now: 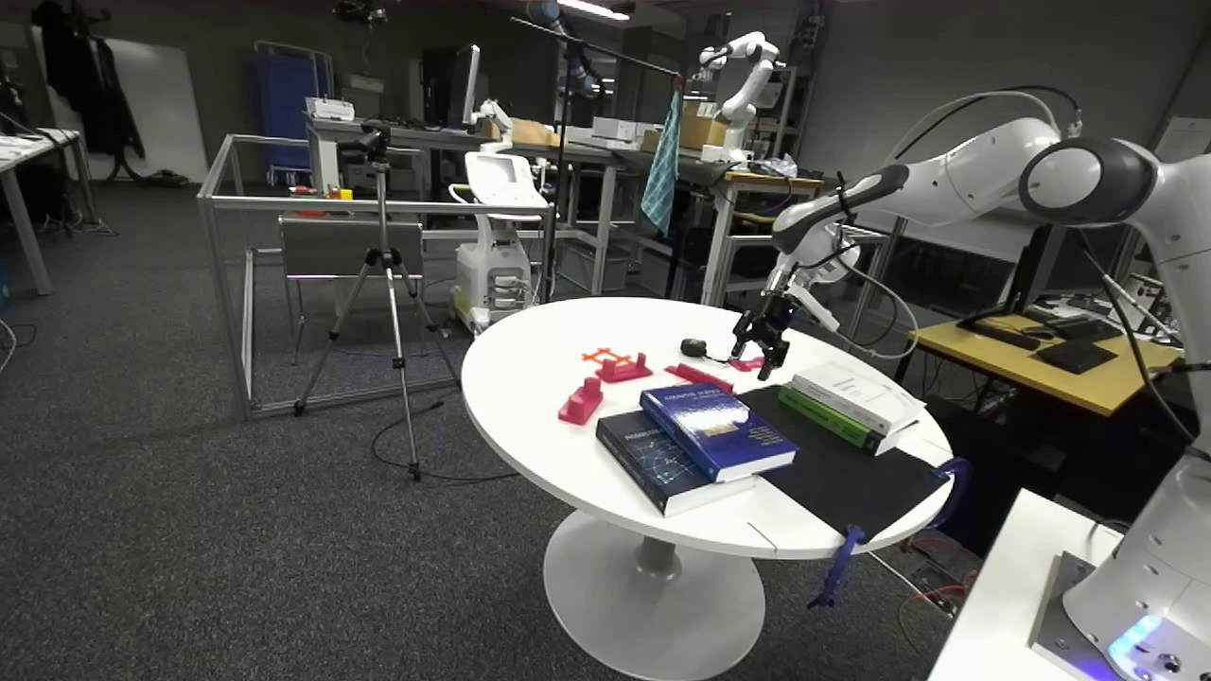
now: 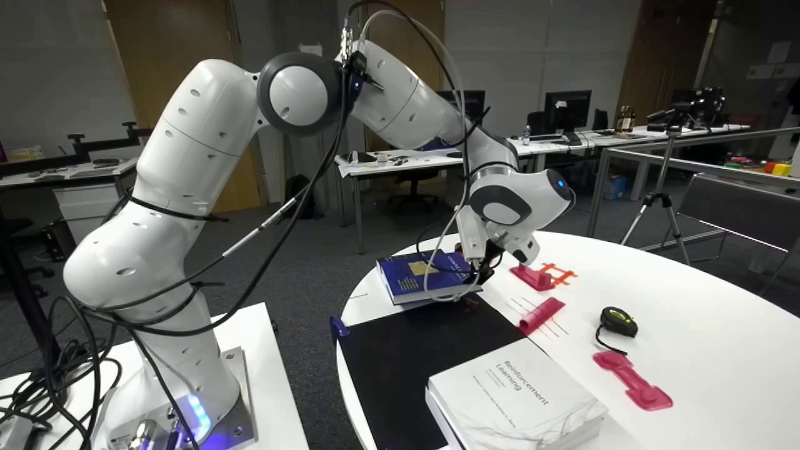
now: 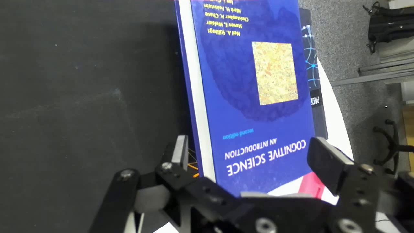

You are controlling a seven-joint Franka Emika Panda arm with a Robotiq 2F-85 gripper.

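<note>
A blue "Cognitive Science" book (image 1: 718, 429) lies flat, partly over a dark book (image 1: 661, 460) on the round white table. My gripper stands open with nothing held. Seen from the wrist, the blue book's (image 3: 248, 116) title end shows between the spread fingers, with the left finger (image 3: 179, 149) over the dark mat beside the book's pale page edge. How far the tips are above the book cannot be told there. In exterior view 1 the gripper (image 1: 758, 344) hangs above the table beyond the books; in exterior view 2 the wrist partly hides it.
A white "Reinforcement Learning" book (image 2: 517, 397) tops a green book (image 1: 837, 419) on the black mat (image 1: 859, 488). A tape measure (image 2: 619, 321) and several pink pieces, one a pink bar (image 2: 540, 315), lie across the table. The table's left side is mostly bare.
</note>
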